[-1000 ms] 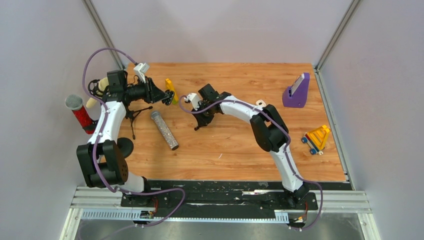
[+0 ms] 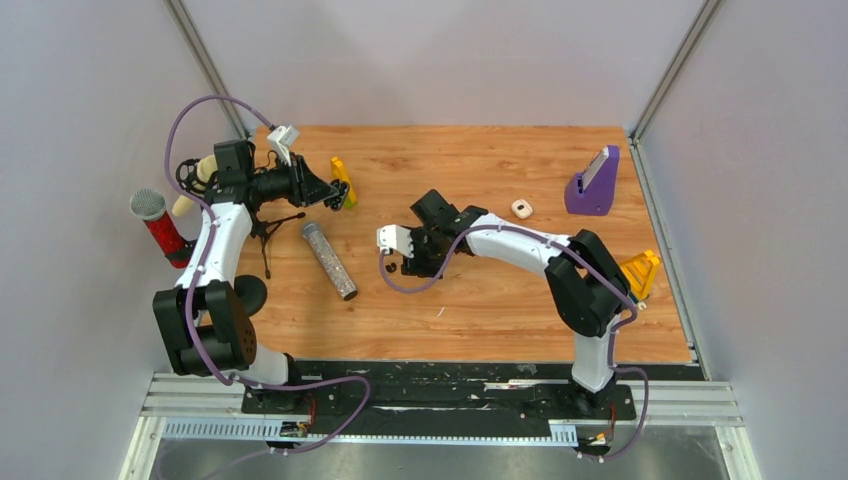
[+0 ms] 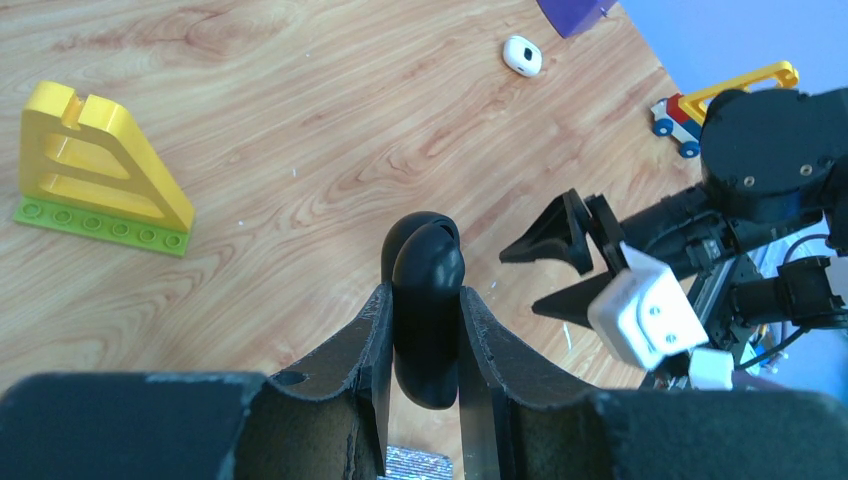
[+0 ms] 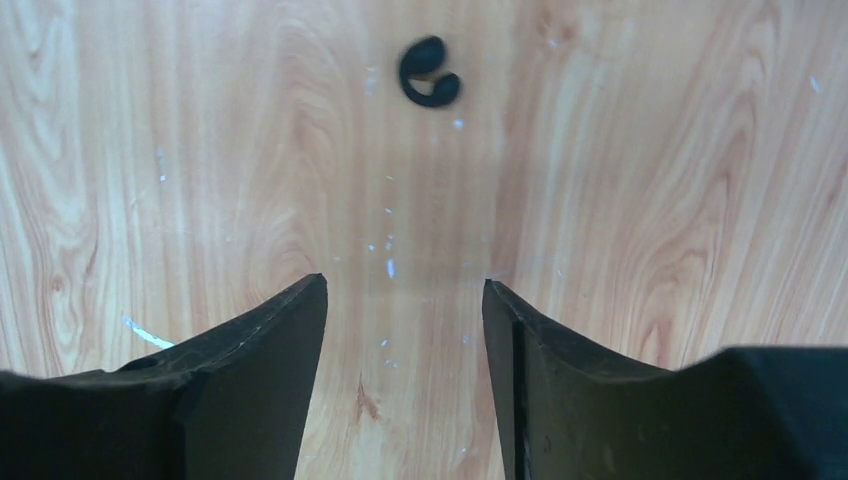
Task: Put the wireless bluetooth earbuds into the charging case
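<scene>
A glossy black charging case [image 3: 428, 310] is held upright in my left gripper, which is shut on it above the table's left side, as the top view also shows [image 2: 338, 195]. A small black curved earbud [image 4: 430, 90] lies on the wood in the right wrist view, seen near my right arm in the top view [image 2: 391, 267]. My right gripper hangs open over the table, nothing between its fingers, with the earbud beyond its fingertips.
A yellow-green toy block [image 3: 105, 160], a glittery microphone [image 2: 328, 260], a small white case [image 2: 521, 208], a purple stand [image 2: 590, 195] and a toy vehicle [image 3: 680, 125] surround the work area. The middle front of the table is mostly clear.
My right arm has moved toward the front and right of the table, uncovering the small black earbud in the top view. The left arm looks unmoved.
</scene>
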